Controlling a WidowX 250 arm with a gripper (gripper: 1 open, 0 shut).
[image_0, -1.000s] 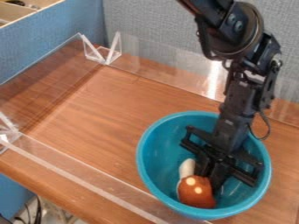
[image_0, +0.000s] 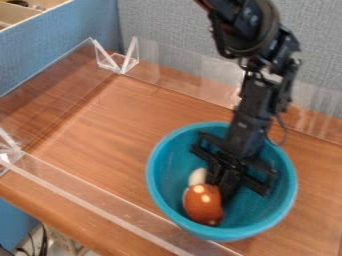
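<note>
A teal bowl (image_0: 171, 170) stands on the wooden surface at the right. Inside it, toward the lower left, lies a mushroom toy (image_0: 203, 204) with a white-spotted orange cap and white stem. The black gripper (image_0: 214, 178) reaches down into the bowl at the toy's stem; whether its fingers are open or shut on it is hard to tell.
The wooden surface (image_0: 107, 130) is clear to the left, edged by transparent walls with white brackets (image_0: 118, 60). A grey wall stands behind, and a blue box is at the upper left.
The gripper and arm have shifted left and slightly up, and the mushroom toy has moved left in the bowl. The bowl appears shifted slightly left too.
</note>
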